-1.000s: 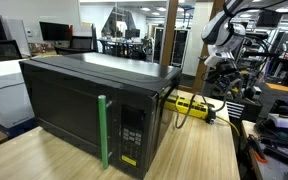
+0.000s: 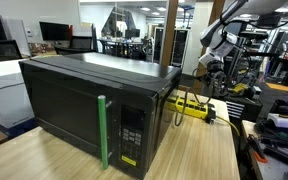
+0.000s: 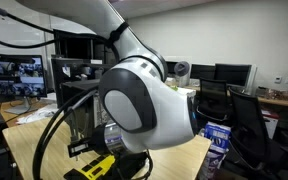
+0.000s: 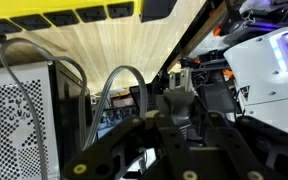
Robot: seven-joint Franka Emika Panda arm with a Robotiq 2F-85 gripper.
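Observation:
My gripper (image 2: pixel 213 72) hangs at the far right end of the table, near the yellow-and-black power strip (image 2: pixel 189 105). It is small and dark in exterior view 1, so the gap between its fingers cannot be made out. In the wrist view, a grey power plug (image 4: pixel 181 88) stands out above the dark gripper body, prongs up, held between the fingers. The black microwave (image 2: pixel 69 95), with its green handle (image 2: pixel 102 130), stands with its door closed on the wooden table (image 2: pixel 199 150), well away from my gripper.
Grey cables (image 4: pixel 81 100) loop close to the gripper in the wrist view. The power strip (image 4: pixel 69 22) lies along the top there. Past the table's edge is a cluttered cart (image 2: pixel 279 135). Bare tabletop lies before the microwave.
The arm and gripper have shifted slightly at the far right end of the table. The microwave and power strip have stayed where they were.

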